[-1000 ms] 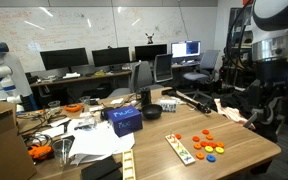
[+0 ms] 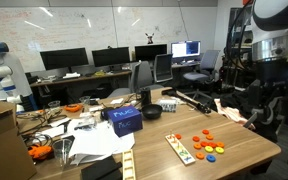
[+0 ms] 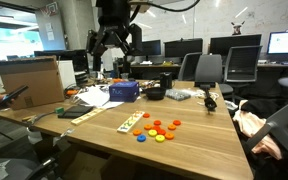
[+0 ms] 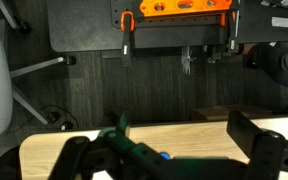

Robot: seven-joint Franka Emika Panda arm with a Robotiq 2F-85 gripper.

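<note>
In exterior view 1 my gripper hangs at the right, above the table's edge and clear of the small discs. The wrist view shows its two dark fingers wide apart at the bottom, the gripper open and empty. Several red and orange discs lie loose on the wooden table, along with two yellow discs and a blue disc. Beside them lies a pale wooden strip with a row of round spots. A second pale strip lies further left. Part of a blue disc shows in the wrist view.
A blue box stands mid-table, with a black bowl behind it. Papers, cables and orange tools crowd the left, near a cardboard box. Bare table surrounds the discs, and the wrist view looks mostly past the table edge to the floor.
</note>
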